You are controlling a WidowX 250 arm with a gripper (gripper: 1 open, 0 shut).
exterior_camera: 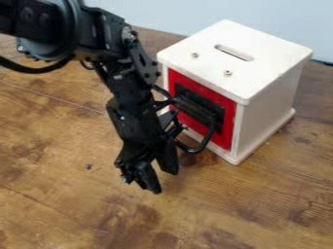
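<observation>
A black robot arm reaches down from the upper left, its gripper (147,173) low over the wooden floor, left of a white box (242,58). Whether the dark fingers are open or shut is hard to make out. The box has a red front panel (227,135) with a black fixture, partly hidden behind the arm and its cable. Its top carries a slot and small screws.
Bare wooden floor (72,195) is clear at the lower left and along the bottom and right. A pale wall stands behind the box.
</observation>
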